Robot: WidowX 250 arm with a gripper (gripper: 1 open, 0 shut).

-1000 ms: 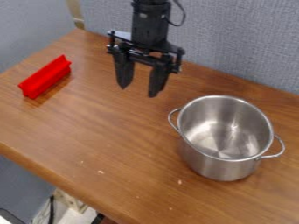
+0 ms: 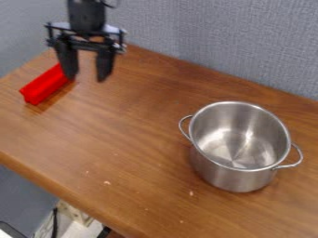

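Observation:
My gripper [image 2: 84, 58] is at the upper left, blurred, its two dark fingers hanging apart just right of a red block [image 2: 45, 85] and higher in the frame. Nothing shows between the fingers. The red block lies on the wooden table [image 2: 125, 149] near its left side. A steel pot [image 2: 240, 153] with two wire handles stands upright at the right.
The middle and front of the table are bare. Grey padded walls [image 2: 224, 42] bound the table at the back. The table's edge runs along the lower left, with a cable below it.
My gripper has moved left from above the middle of the table toward the red block. The pot and block appear unmoved.

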